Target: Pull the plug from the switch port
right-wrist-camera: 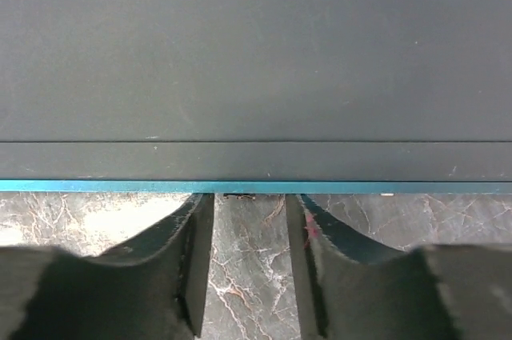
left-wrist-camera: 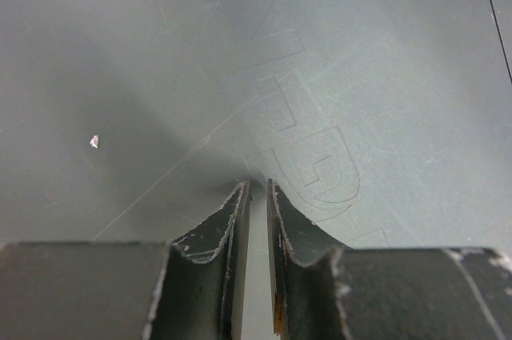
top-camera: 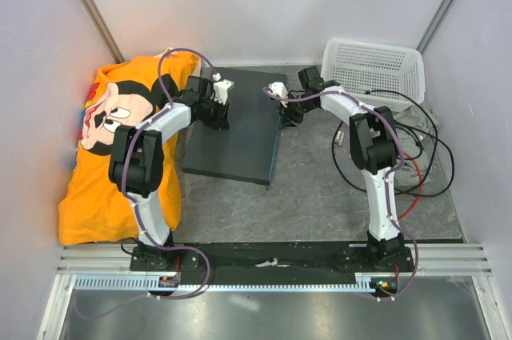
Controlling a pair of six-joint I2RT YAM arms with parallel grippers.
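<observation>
A large dark grey switch box (top-camera: 232,148) lies flat on the floor, its long right edge carrying a blue strip (right-wrist-camera: 112,186). My left gripper hangs over the top of the box, its fingertips a short way apart with nothing visible between them. My right gripper is at the blue-edged side, part open, fingertips against or just below that edge; a small dark piece shows between them under the strip, too small to tell what it is. I cannot make out a plug or a port.
An orange cartoon cloth (top-camera: 112,188) covers the left side. A white basket (top-camera: 376,60) stands at the back right, with black and red cables (top-camera: 416,198) looped below it. The floor (top-camera: 320,204) in front of the right arm is mostly clear.
</observation>
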